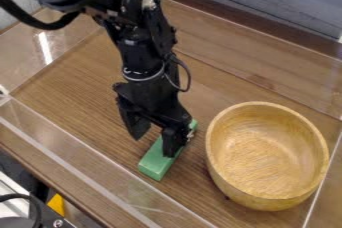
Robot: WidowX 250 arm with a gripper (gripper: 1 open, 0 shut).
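Note:
My black gripper (154, 129) stands open low over the wooden table, its fingers apart and pointing down around the upper end of a green rectangular block (158, 162). The block lies flat at the front centre, angled toward the upper right, partly hidden by the right finger. Whether the fingers touch it I cannot tell.
A large round tan bowl (267, 177) sits close to the block's right. The table (241, 62) is clear behind and to the left. A pale wall runs along the back, and the table's edge with cables is at the lower left.

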